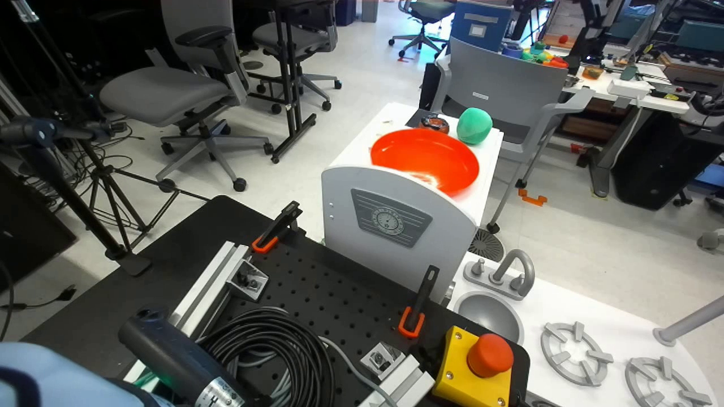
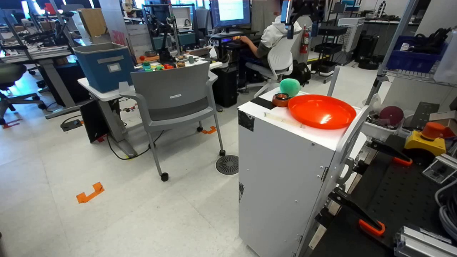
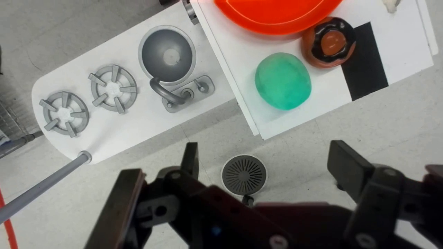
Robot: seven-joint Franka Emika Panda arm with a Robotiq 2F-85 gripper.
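On the white cabinet top (image 2: 274, 116) rests a round red-orange plate (image 1: 424, 157), empty as far as shows. A green rounded object (image 3: 283, 81) lies near the cabinet's corner. Beside both it and the plate sits a brown, dark-topped toy that looks like a donut (image 3: 319, 52), close against the plate's rim in the wrist view. My gripper is open, its fingers (image 3: 351, 168) wide apart with only floor visible between them. In the wrist view the green object is beyond the fingertips, apart from them. At the top of exterior view 2 the gripper (image 2: 302, 30) hangs high above the cabinet.
A toy counter with sink (image 3: 168, 54) and stove rings (image 3: 113, 89) adjoins the cabinet. A grey post (image 3: 45, 186) rises at the counter's end. A grey chair (image 2: 171, 94) stands behind the cabinet. A black strip (image 3: 365, 62) marks bare cabinet top beside the donut-like toy.
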